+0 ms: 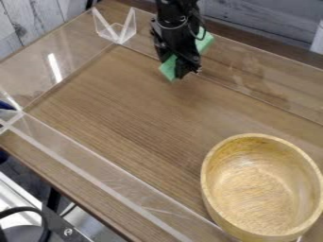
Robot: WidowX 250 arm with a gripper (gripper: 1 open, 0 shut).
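Note:
The black gripper (176, 52) reaches down from the top centre over a green object (205, 38) on the wooden table (113, 123). Parts of the green object show behind and below the gripper, which hides most of it. The fingers are too dark and small to show whether they are shut on it.
A large tan bowl (259, 189) stands at the lower right. A clear plastic piece (113, 26) is at the upper left. Black cables lie at the bottom left corner. The middle of the table is clear.

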